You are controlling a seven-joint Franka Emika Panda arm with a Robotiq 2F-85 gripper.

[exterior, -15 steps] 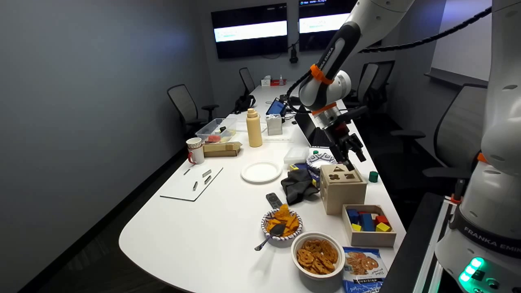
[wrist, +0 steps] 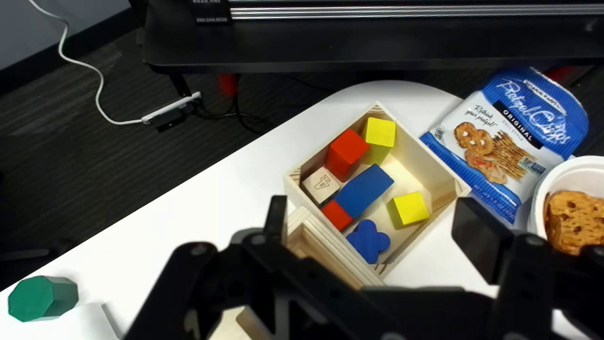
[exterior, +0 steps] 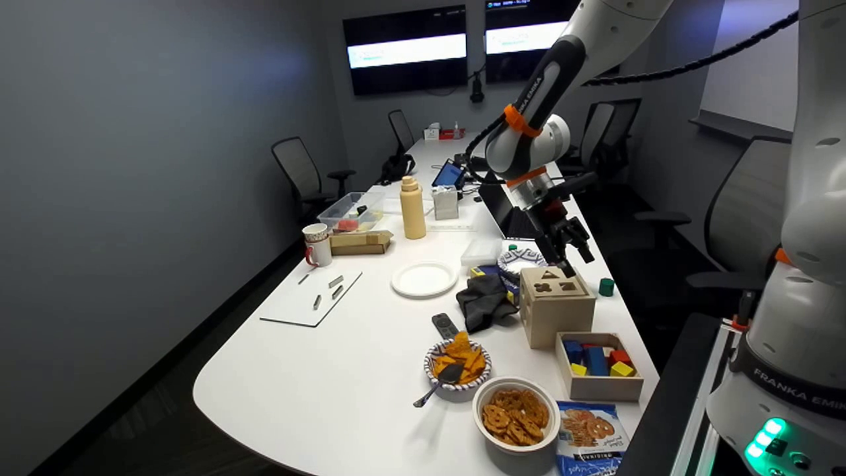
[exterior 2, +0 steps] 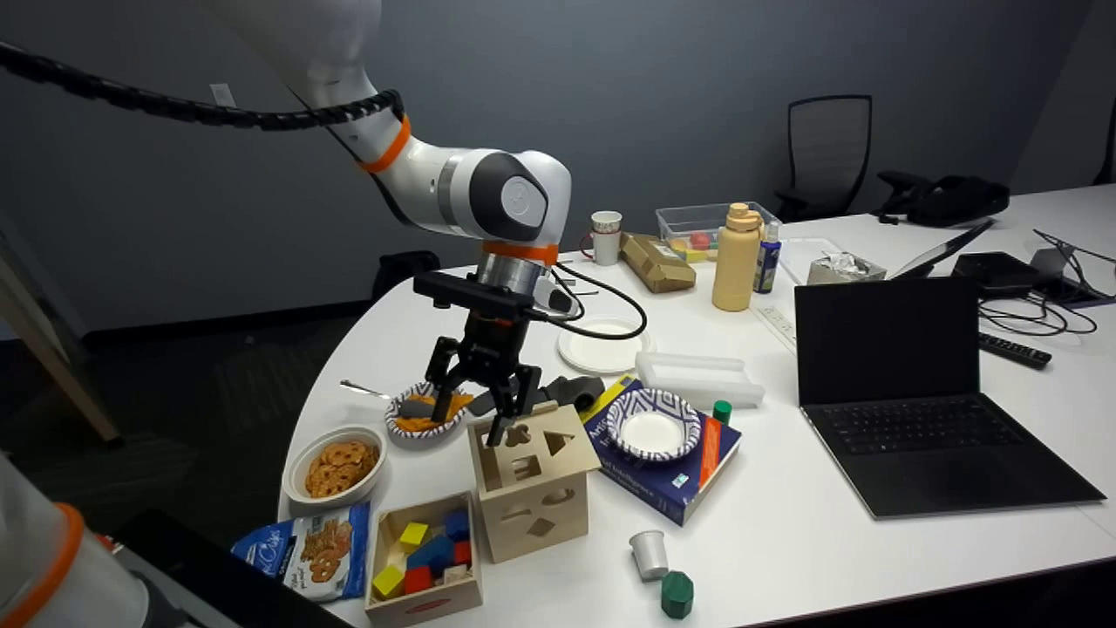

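Note:
My gripper [exterior 2: 481, 408] stands open above the wooden shape-sorter box [exterior 2: 534, 513], tilted, with nothing between its fingers. In the wrist view its two fingers [wrist: 275, 218] are spread wide, left and right of the block tray. That shallow wooden tray [wrist: 433, 164] sits against the sorter box and holds red, blue and yellow blocks, among them a blue clover-shaped block [wrist: 369, 241] and a pale block with a printed mark [wrist: 321, 185]. Cut-out holes show in the sorter's lid. A green block [exterior 2: 677, 595] lies apart on the table, near a small grey cup [exterior 2: 649, 555].
Beside the tray are a blue pretzel bag [exterior: 593, 440] and a bowl of pretzels [exterior: 516, 382]. A chip bowl [exterior: 458, 387] with a spoon, a dark cloth [exterior: 484, 302] and a book with a bowl crowd the sorter. The table's left front is clear.

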